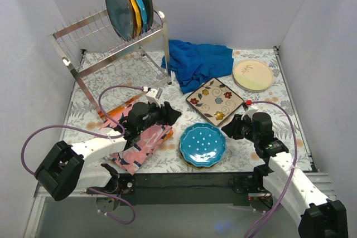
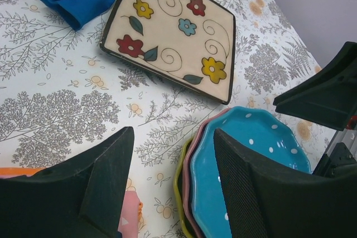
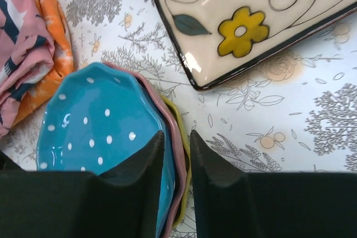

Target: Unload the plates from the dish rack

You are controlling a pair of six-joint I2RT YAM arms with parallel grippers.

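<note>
A blue plate with white dots tops a stack at the front middle of the table; in the right wrist view a pink plate and an olive-yellow plate show their edges beneath it. My right gripper stands beside the stack's right edge, its fingers parted over the rims and holding nothing. Left of the stack hovers my left gripper, open and empty. Two dark plates, a yellow plate and a blue plate stand upright in the dish rack.
Behind the stack lies a square flowered plate. Further back are a cream round plate and a crumpled blue cloth. A pink and orange cloth lies under the left arm. Bare table shows at the far right.
</note>
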